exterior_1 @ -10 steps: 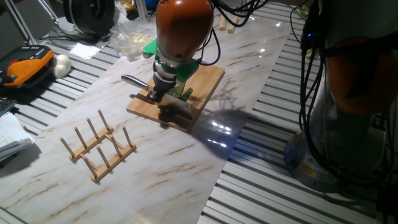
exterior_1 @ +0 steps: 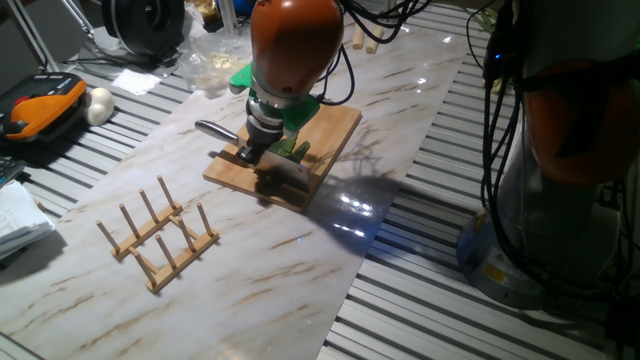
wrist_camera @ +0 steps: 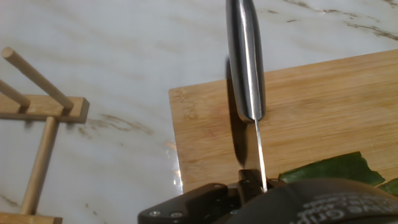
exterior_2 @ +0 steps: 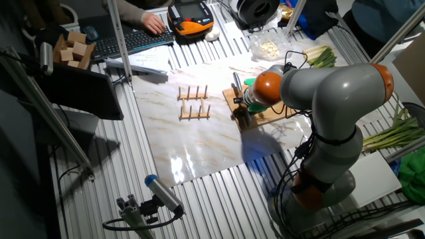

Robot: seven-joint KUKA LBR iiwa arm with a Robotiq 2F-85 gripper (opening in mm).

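Note:
A knife with a steel handle stands on edge over a wooden cutting board, spine up. In exterior view 1 its broad blade faces the camera. My gripper is shut on the knife's blade, just past the handle; in the wrist view the thin spine runs between the fingers. Green vegetable pieces lie on the board beside the blade, partly behind the gripper's dark body. Whether the blade's lower edge touches the board is hidden.
A wooden peg rack stands apart from the board on the marble-patterned sheet, with bare surface between them. Behind the board lie a clear plastic bag and leeks. A person's hand rests by the keyboard.

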